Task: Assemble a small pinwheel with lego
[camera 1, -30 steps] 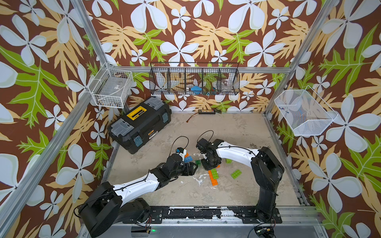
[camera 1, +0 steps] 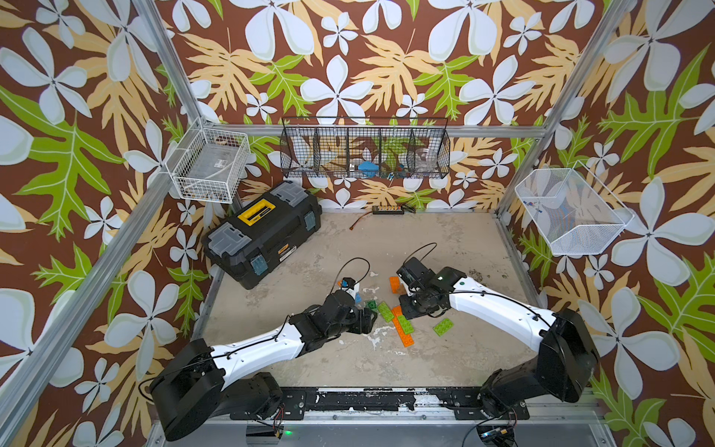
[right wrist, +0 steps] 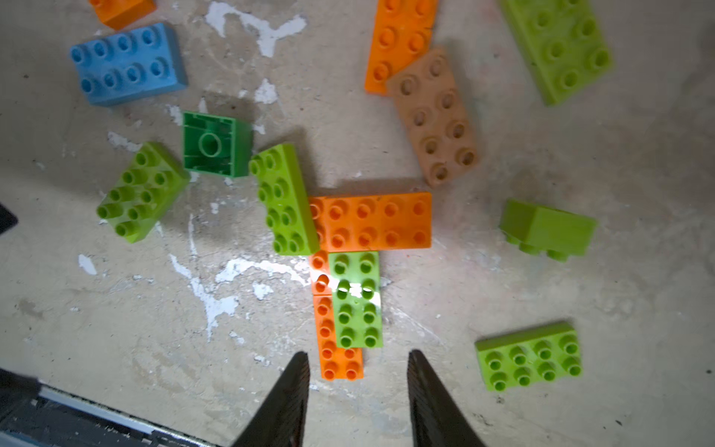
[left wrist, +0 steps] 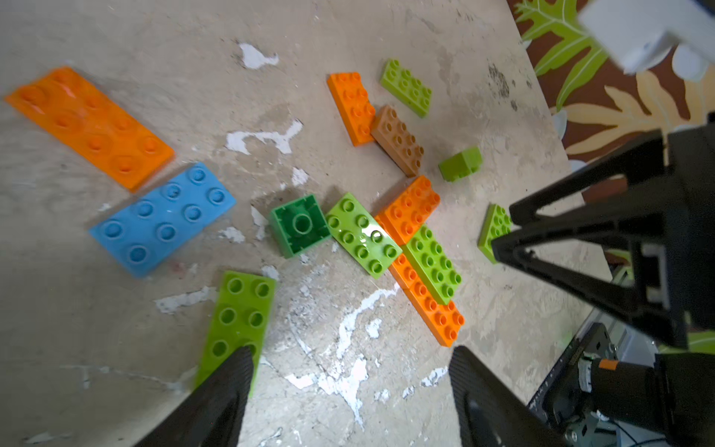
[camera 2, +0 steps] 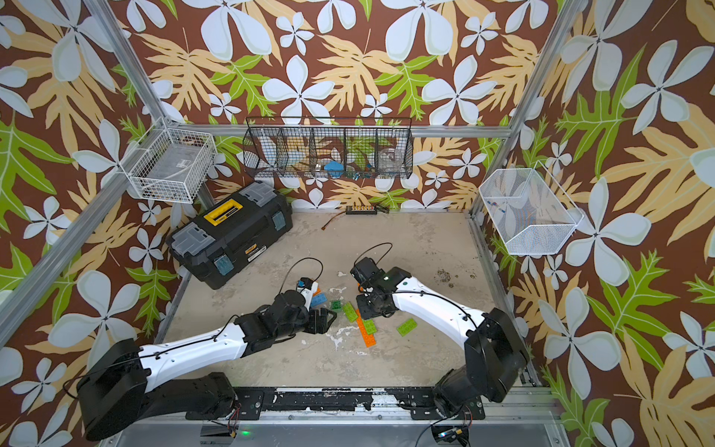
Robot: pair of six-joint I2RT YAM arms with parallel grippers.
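Observation:
In the right wrist view, a lime brick [right wrist: 356,298] sits on a long orange strip [right wrist: 342,365]. An orange brick [right wrist: 387,221] lies across the strip's far end, and another lime brick [right wrist: 286,201] leans tilted against its left end. The dark green block [right wrist: 216,146] lies open side up beside them, near a lime brick [right wrist: 141,192] and the blue brick [right wrist: 130,65]. My right gripper hovers above, fingers apart and empty. My left gripper, also parted and empty, is over bare table; one finger partly covers the lime brick [left wrist: 238,320] in its view.
A tan brick [right wrist: 435,115] and a lime block on its side [right wrist: 551,227] lie right of the cluster, with a lime brick [right wrist: 528,356] nearer the front. The black toolbox [camera 1: 260,231] stands at the back left. The table's back right is clear.
My right arm has swung right, away from the left gripper. My left gripper has moved slightly right toward the cluster.

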